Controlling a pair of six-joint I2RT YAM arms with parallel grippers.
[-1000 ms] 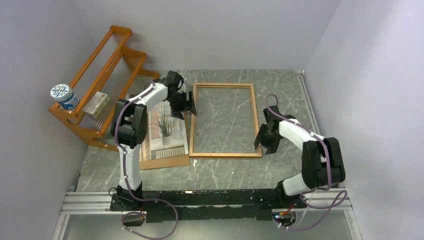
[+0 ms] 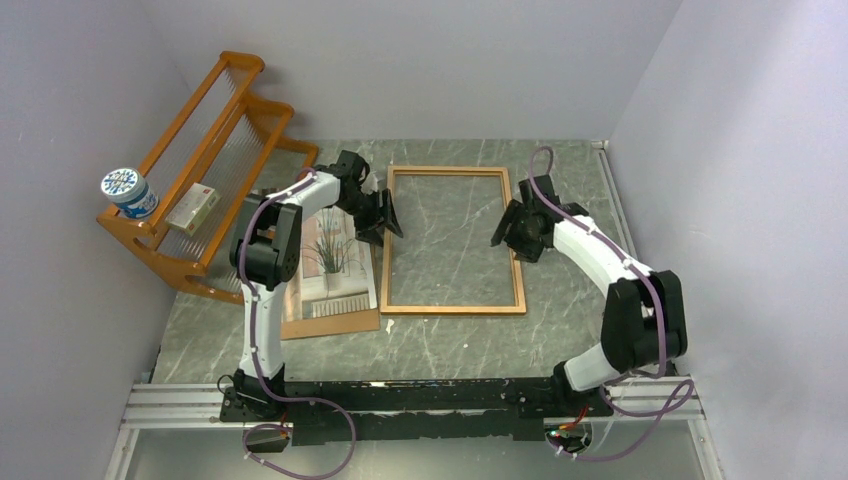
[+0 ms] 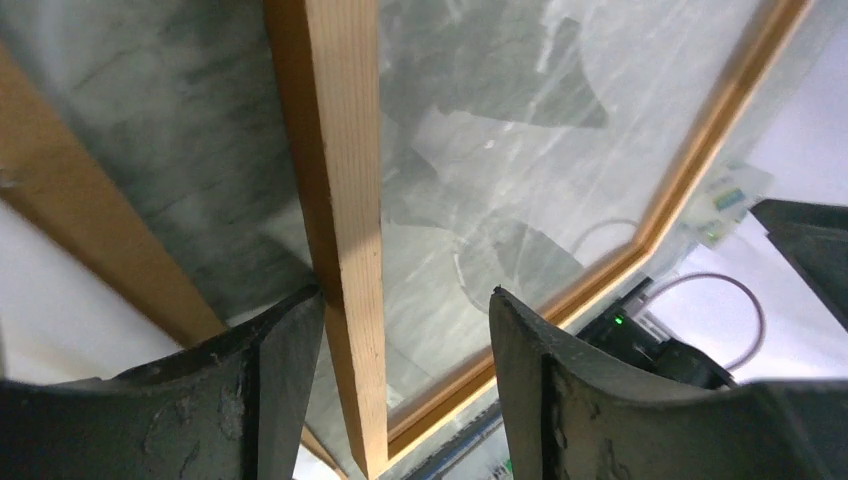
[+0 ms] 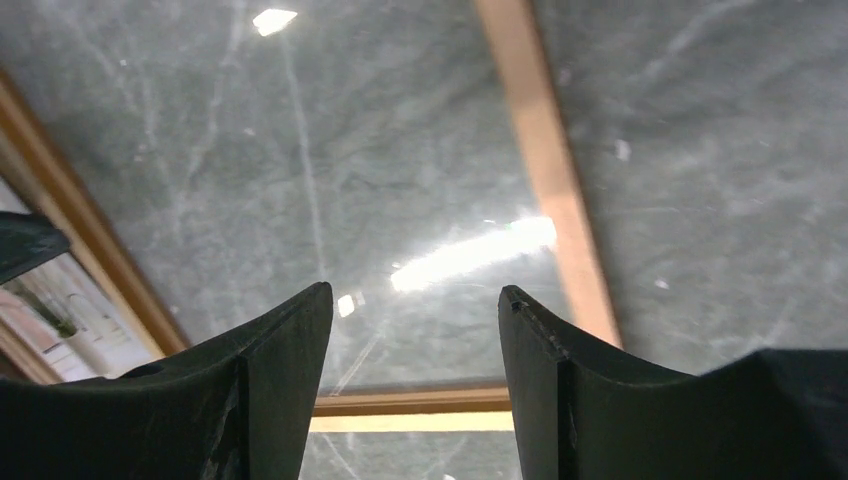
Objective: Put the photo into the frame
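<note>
A light wooden frame [image 2: 453, 310] lies empty on the grey marbled surface. To its left is the photo [image 2: 334, 282], a potted plant on a pale ground, atop a brown board [image 2: 330, 325]; the left arm hides part of both. My left gripper has its fingers apart around the frame's left bar, which runs close by the left finger [image 3: 285, 380]; whether they touch I cannot tell. Over the frame's right side, my right gripper is parted with nothing between its fingers, the right bar [image 4: 545, 150] passing beyond the right finger.
An orange wooden rack [image 2: 215, 150] stands at the left, carrying a blue-and-white tub [image 2: 130, 192] and a small box [image 2: 192, 208]. Grey walls close the back and right. Bare surface shows in front of the frame.
My right gripper has moved farther back along the frame's right side and inward to the left. The left gripper has shifted slightly right, and the frame appears nudged a little to the right.
</note>
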